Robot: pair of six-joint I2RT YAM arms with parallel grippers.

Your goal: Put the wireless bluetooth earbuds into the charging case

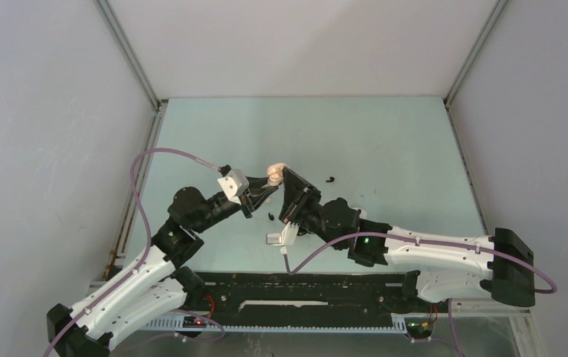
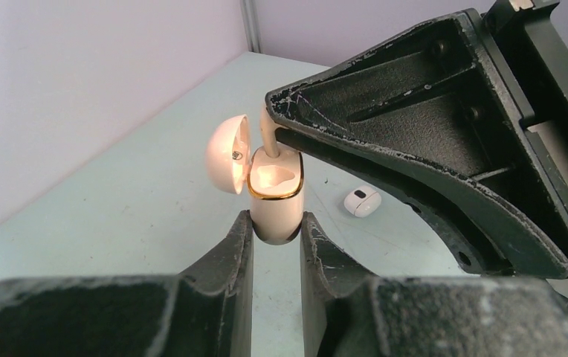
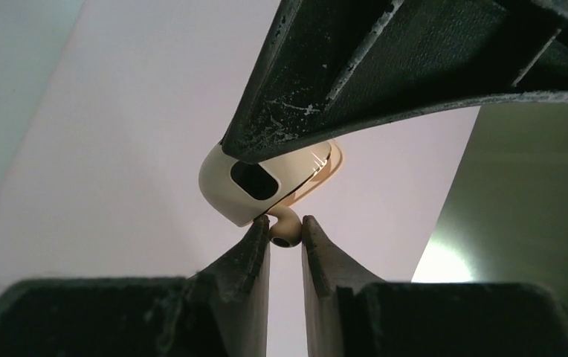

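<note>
The pale charging case (image 2: 275,216), lid (image 2: 225,156) open, is held upright in my left gripper, which is shut on its base. My right gripper is shut on an earbud (image 3: 285,227), its rounded end between the fingertips. In the left wrist view that earbud's stem stands at the case's opening beside an empty-looking well, partly hidden behind the right gripper's finger. Both grippers meet above the middle of the table in the top view. How deep the stem sits is unclear.
A white object (image 2: 363,201) with a dark patch lies on the table (image 1: 214,134) beyond the case. Small dark bits (image 1: 330,179) lie near the middle. The back of the table is clear.
</note>
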